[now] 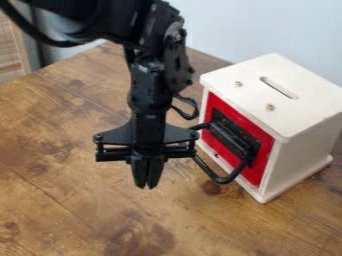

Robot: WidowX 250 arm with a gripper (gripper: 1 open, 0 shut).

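Observation:
A white wooden box [287, 95] with a slot and two screws on its top stands on the right. Its red front panel [222, 104] carries a black fitting and a black looped handle that sticks out toward the left. My gripper [146, 173] hangs shut just left of that handle, low over the wooden table, with nothing visible between its fingers.
The wooden table [80, 210] is clear to the left and in front. A pale wall stands behind, and a wooden slatted surface is at the far left edge.

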